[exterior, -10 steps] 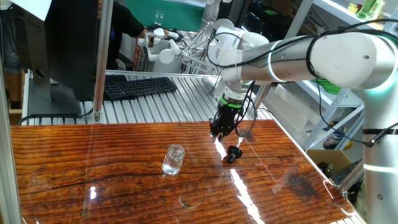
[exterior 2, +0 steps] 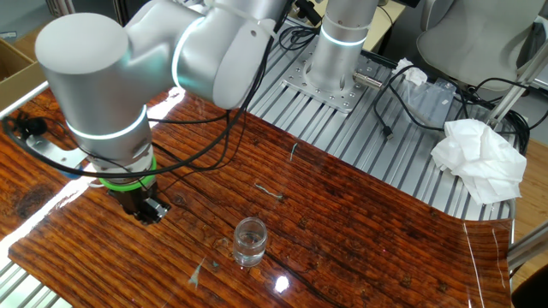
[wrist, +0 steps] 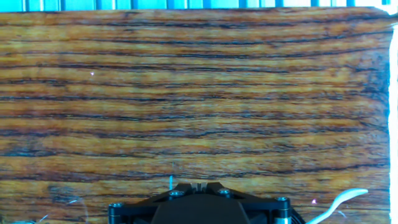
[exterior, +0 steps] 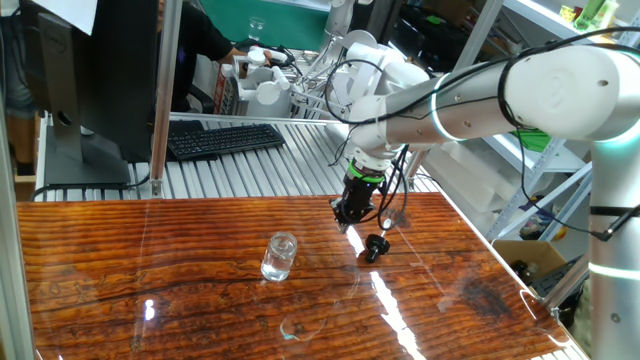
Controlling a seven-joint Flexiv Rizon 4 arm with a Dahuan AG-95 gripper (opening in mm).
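Observation:
My gripper (exterior: 342, 224) hangs over the far right part of the glossy wooden table, fingers pointing down. In the wrist view the fingertips of the gripper are together, and nothing shows between them. A clear glass jar (exterior: 279, 257) with clear liquid in it stands upright on the table, apart from the gripper; it also shows in exterior view 2 as a glass jar (exterior 2: 250, 242). Near the gripper lies a small black object (exterior: 376, 248) with a pale stem rising from it. At the wrist view's lower right is a white spoon-like handle (wrist: 341, 200).
A keyboard (exterior: 225, 141) and a monitor (exterior: 98, 90) stand behind the table on ribbed metal. Crumpled white paper (exterior 2: 479, 161) lies beyond the table's edge. Cables loop around the arm. Most of the tabletop is bare.
The gripper and wrist have shifted slightly left in exterior view 1 since one second ago. The jar and the black object stay in place.

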